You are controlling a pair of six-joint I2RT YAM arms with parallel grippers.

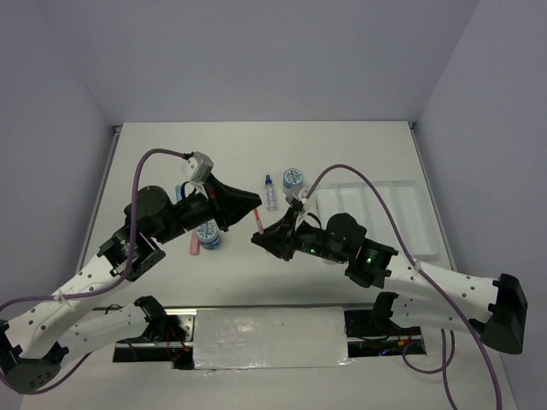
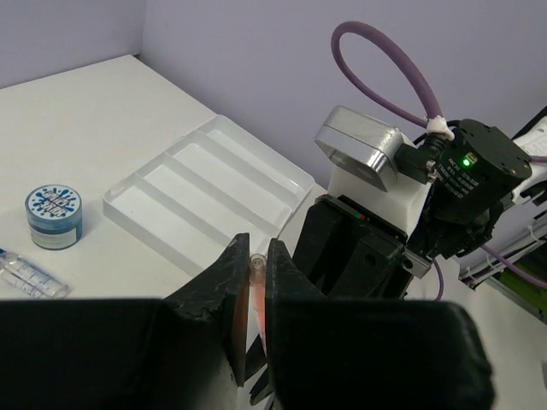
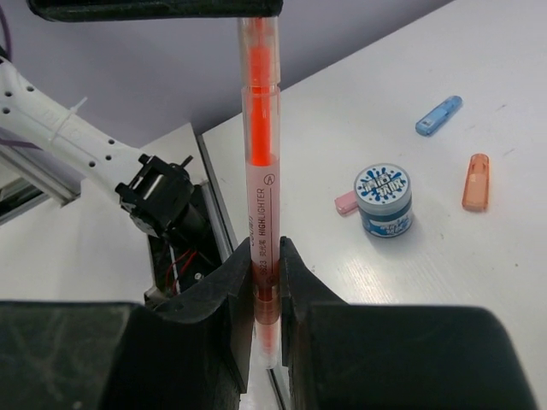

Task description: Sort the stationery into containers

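An orange highlighter (image 3: 263, 205) stands upright between my two grippers. My right gripper is shut on its lower part. My left gripper is shut on its upper end, as the top view (image 1: 256, 218) also shows from above. The white divided tray (image 1: 376, 218) lies on the right. Round blue-lidded jars (image 1: 293, 178) (image 3: 385, 196), a clear bottle with blue (image 1: 270, 195), a pink piece (image 3: 347, 202), a blue piece (image 3: 438, 115) and an orange piece (image 3: 476, 182) lie on the table.
The white table (image 1: 171, 137) is bounded by grey walls. Its back is clear; both arms cover much of the middle and front.
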